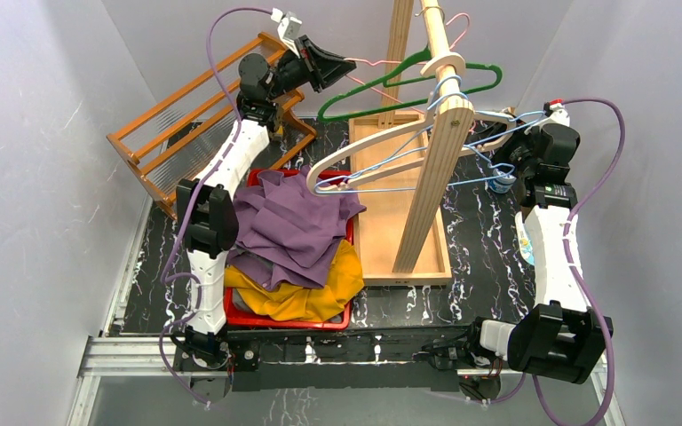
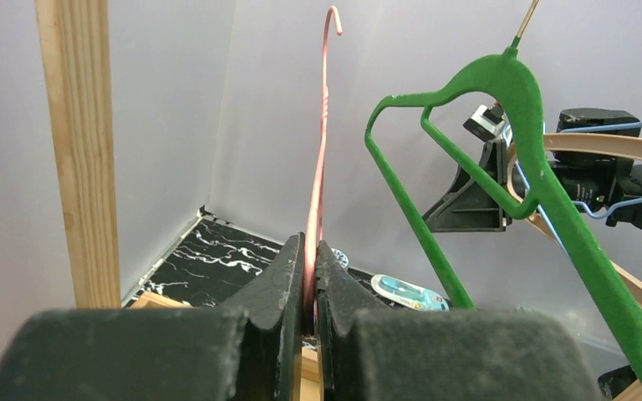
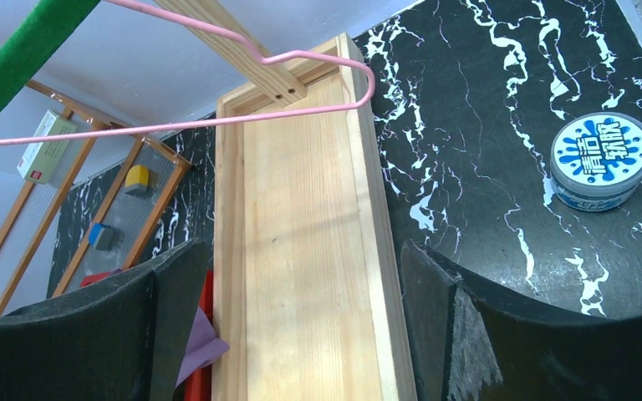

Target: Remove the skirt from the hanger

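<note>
My left gripper (image 1: 352, 64) is shut on one end of the pink wire hanger (image 2: 321, 125), whose thin wire runs between the fingertips in the left wrist view. No cloth shows on that hanger. Beyond the rack on the right, my right gripper stands open, with the wooden base and the round tub among the things seen past its fingers. Purple cloth (image 1: 289, 217) lies heaped over yellow cloth (image 1: 306, 297) in the red basket (image 1: 289, 325); which piece is the skirt I cannot tell.
A green hanger (image 1: 361, 114), a wooden hanger (image 1: 355, 146) and blue wire hangers (image 1: 373, 167) hang bare on the rack's rail. The rack's front post (image 1: 433, 182) stands between the arms. A slatted wooden rack (image 1: 155, 164) leans at left; a round tub (image 3: 602, 159) sits at right.
</note>
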